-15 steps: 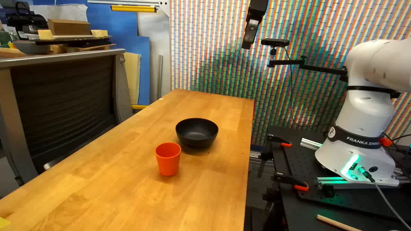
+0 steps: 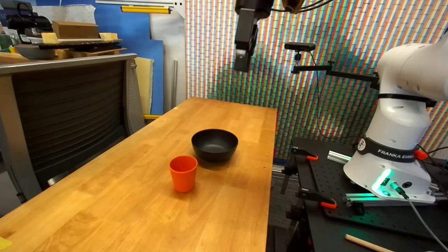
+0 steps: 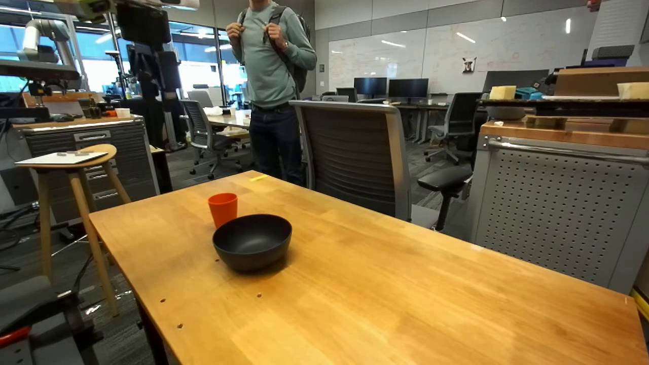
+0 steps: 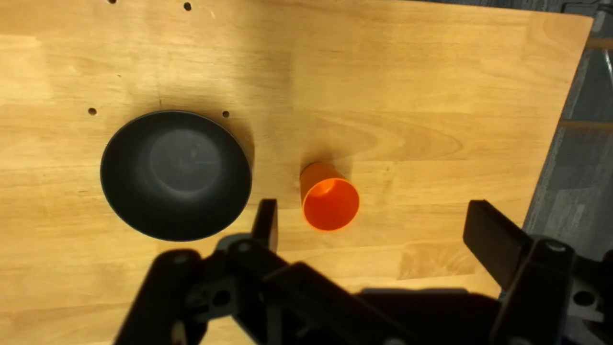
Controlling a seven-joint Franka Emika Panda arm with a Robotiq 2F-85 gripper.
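An orange cup (image 2: pixel 183 174) stands upright on the wooden table, with a black bowl (image 2: pixel 214 145) close beside it. Exterior view 2 has the cup (image 3: pixel 223 209) just behind the bowl (image 3: pixel 252 242). From above, in the wrist view, the bowl (image 4: pixel 176 175) looks empty and the cup (image 4: pixel 330 201) appears between and beyond the lines of my fingers. My gripper is open, its two fingers wide apart with nothing between them. High over the table, the gripper (image 2: pixel 242 63) is clear of both objects; only its lower part shows in exterior view 1.
Bare table (image 2: pixel 138 197) surrounds the cup and bowl. A chair (image 2: pixel 75 109) stands along one long side. A person (image 3: pixel 277 85) with a backpack stands behind the table, beside the chair. A yellow piece (image 3: pixel 259 177) lies near the far table edge.
In exterior view 1 my gripper has moved left and somewhat lower, so more of it shows. The cup and bowl have stayed where they were.
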